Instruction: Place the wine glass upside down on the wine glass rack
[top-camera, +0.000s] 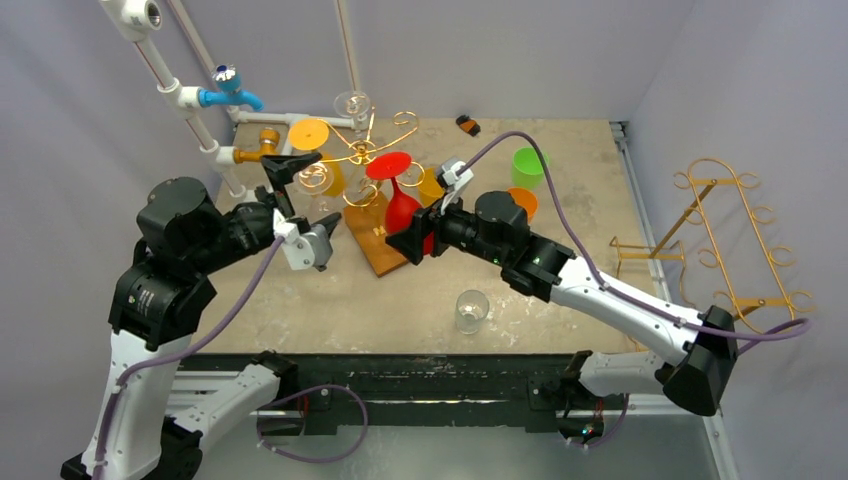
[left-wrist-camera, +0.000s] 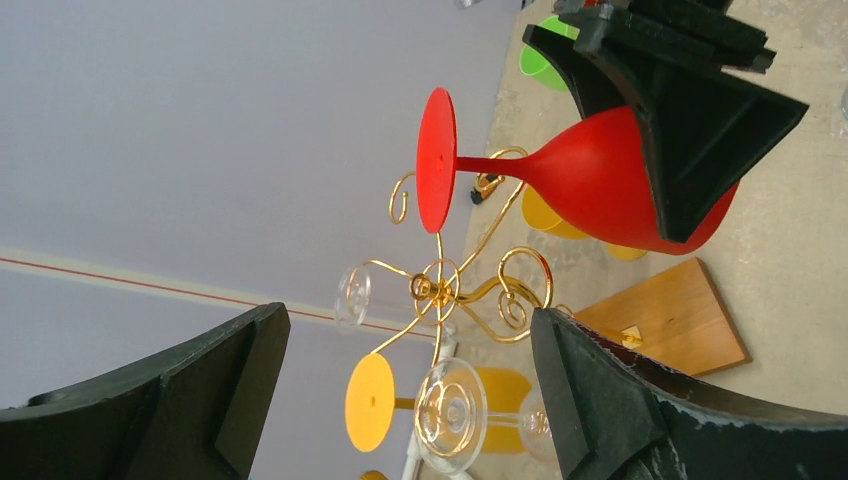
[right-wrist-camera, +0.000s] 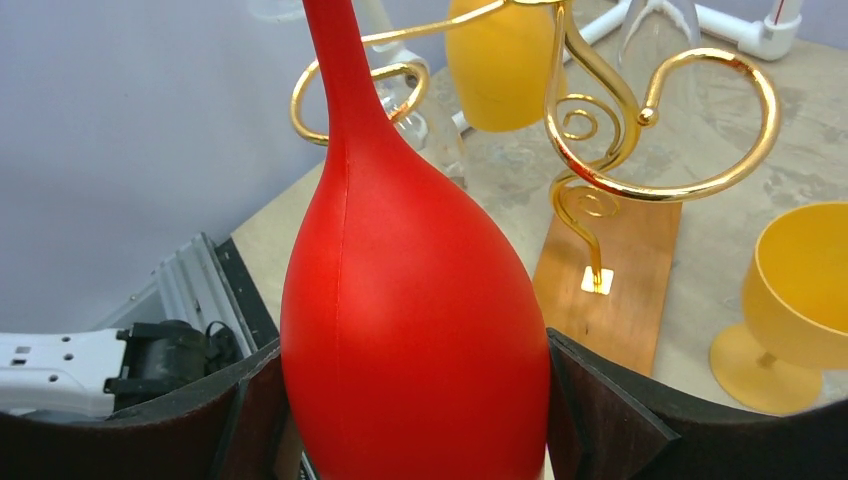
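Note:
The red wine glass (top-camera: 402, 210) is upside down, foot uppermost, with my right gripper (top-camera: 424, 236) shut on its bowl. In the right wrist view the red bowl (right-wrist-camera: 410, 330) fills the space between both fingers. Just beyond it stands the gold rack (top-camera: 362, 152), whose ring (right-wrist-camera: 690, 190) shows to the right of the red stem, apart from it. A yellow glass (left-wrist-camera: 370, 402) and clear glasses (left-wrist-camera: 452, 415) hang on other rings. Left of the rack, my left gripper (top-camera: 318, 195) is open and apart from the red glass.
Yellow (right-wrist-camera: 800, 290), green (top-camera: 528, 167) and orange (top-camera: 523, 202) cups stand right of the rack. A clear glass (top-camera: 471, 311) is near the front edge. Taps and pipes (top-camera: 228, 98) line the back left; another gold rack (top-camera: 730, 230) stands at the far right.

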